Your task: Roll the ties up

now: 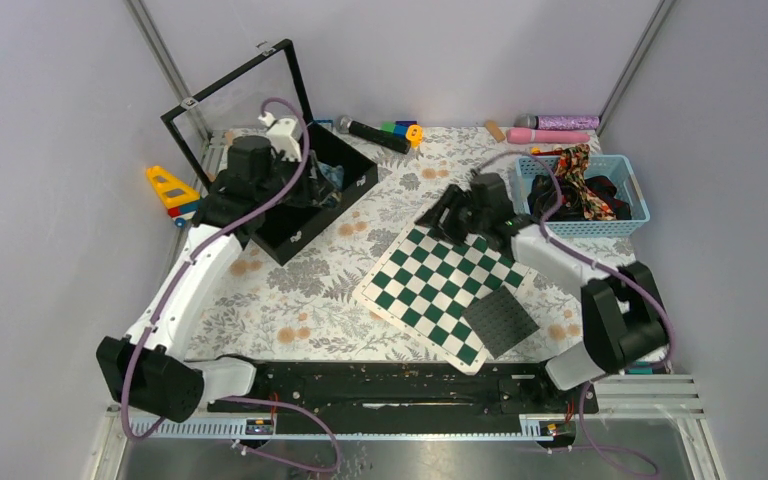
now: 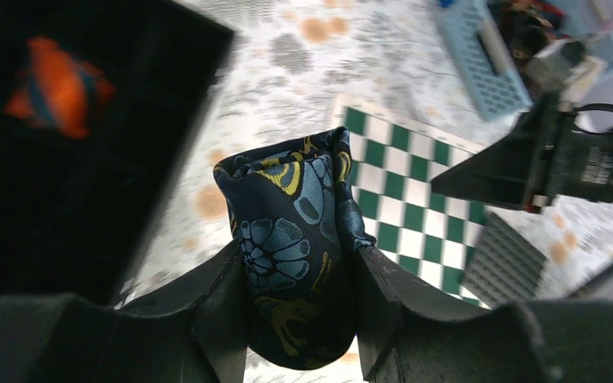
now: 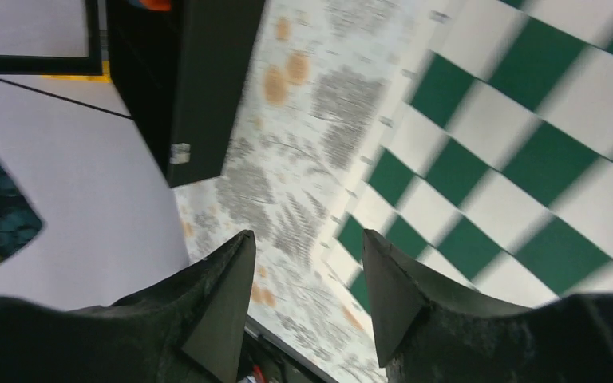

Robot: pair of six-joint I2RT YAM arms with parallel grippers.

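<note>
A rolled dark navy tie (image 2: pixel 287 255) with blue flowers and yellow marks stands up between the fingers of my left gripper, which is shut on it. In the top view that gripper is over the black box (image 1: pixel 295 243), whose clear lid is raised. An orange and blue rolled tie (image 2: pixel 57 88) lies inside the box. My right gripper hangs above the edge of the checkered board (image 1: pixel 440 280), its fingers part open and nothing between them. More ties (image 1: pixel 588 185) lie heaped in the light blue basket (image 1: pixel 592 229).
A dark grey square mat (image 1: pixel 500 322) overlaps the board's lower right. Along the back lie a black microphone (image 1: pixel 380 136) and a pink bottle (image 1: pixel 548 136). A toy truck (image 1: pixel 172 190) stands left of the box. Patterned table is bare between box and board.
</note>
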